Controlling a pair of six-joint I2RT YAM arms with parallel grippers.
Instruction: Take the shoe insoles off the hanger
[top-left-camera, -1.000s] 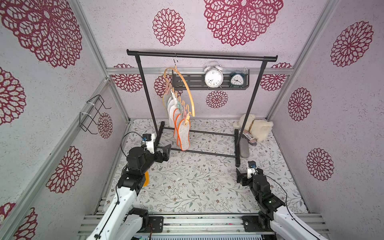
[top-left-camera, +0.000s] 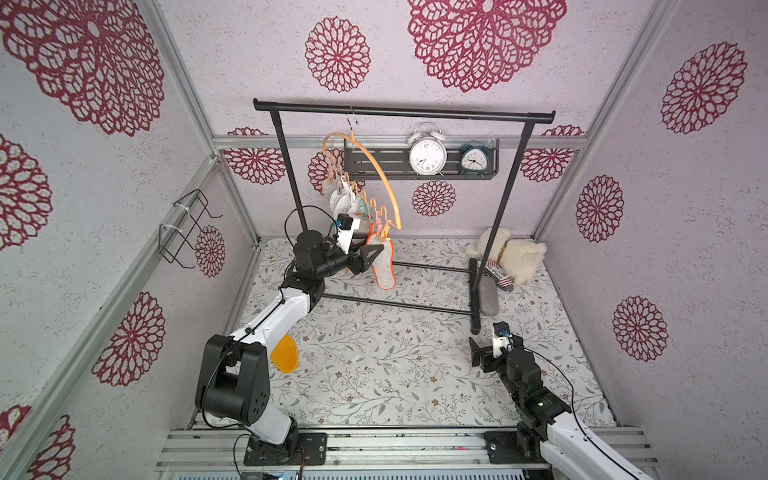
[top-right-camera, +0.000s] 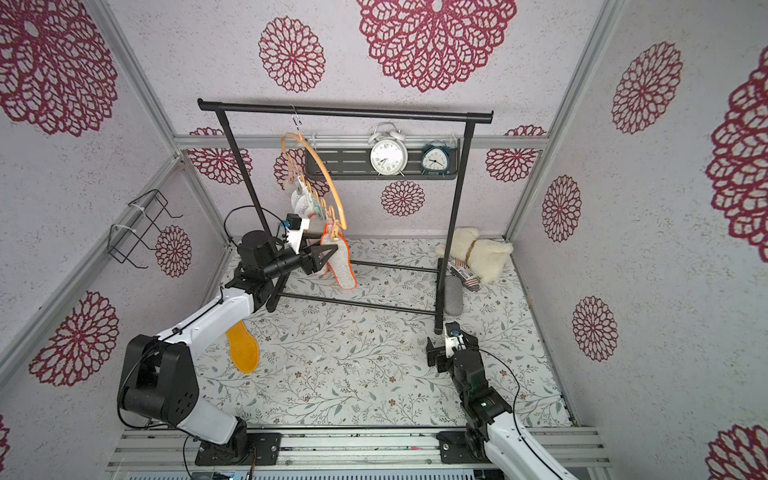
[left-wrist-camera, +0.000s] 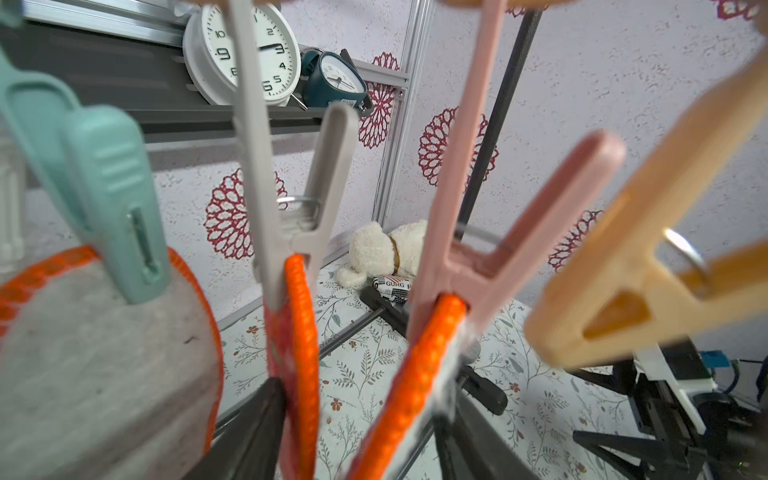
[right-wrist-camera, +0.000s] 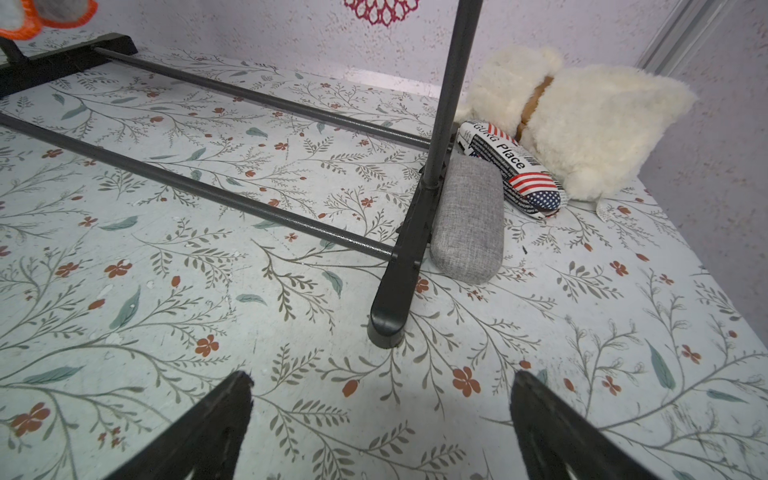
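Observation:
Insoles with orange edging (top-left-camera: 382, 264) (top-right-camera: 341, 264) hang from clips on an orange hanger (top-left-camera: 376, 168) on the rack's top bar. My left gripper (top-left-camera: 365, 253) is among the hanging insoles. In the left wrist view its fingertips (left-wrist-camera: 472, 432) straddle two orange-rimmed insoles (left-wrist-camera: 300, 352) below grey and pink clips; whether it grips them I cannot tell. Other insoles are partly hidden behind the left arm. My right gripper stands open, low at the front right, nothing between its fingers.
The black rack (right-wrist-camera: 400, 288) stands on the floral floor. A grey cushion (right-wrist-camera: 468, 216) and white plush toy (right-wrist-camera: 608, 128) lie at its right. A yellow insole (top-right-camera: 244, 352) lies at the front left. Clocks (top-left-camera: 427, 157) sit on the back shelf. The centre front is clear.
My left gripper has moved up and forward into the hanging insoles. The hanger has swung, now further to the right at its lower end. The right arm is nearly still.

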